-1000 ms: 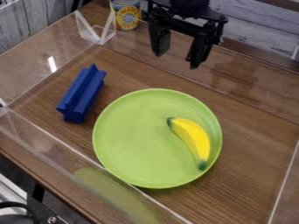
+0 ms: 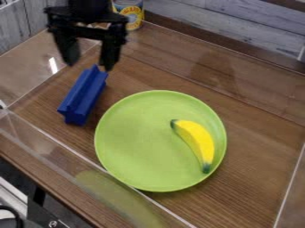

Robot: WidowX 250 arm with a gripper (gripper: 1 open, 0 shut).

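Note:
My gripper (image 2: 88,53), dark and motion-blurred, hangs open at the upper left, just above and behind a blue block (image 2: 82,95) that lies lengthwise on the wooden table. A yellow banana (image 2: 195,142) with a green tip rests on the right part of a round green plate (image 2: 137,147), which sits in the middle of the table.
A can (image 2: 128,12) stands at the back, partly behind the arm. Clear low walls line the left and front edges of the table. The wood to the back right and right of the plate is bare.
My gripper has swept from the upper middle-right across to the upper left, toward the blue block. The block, banana and plate have not moved.

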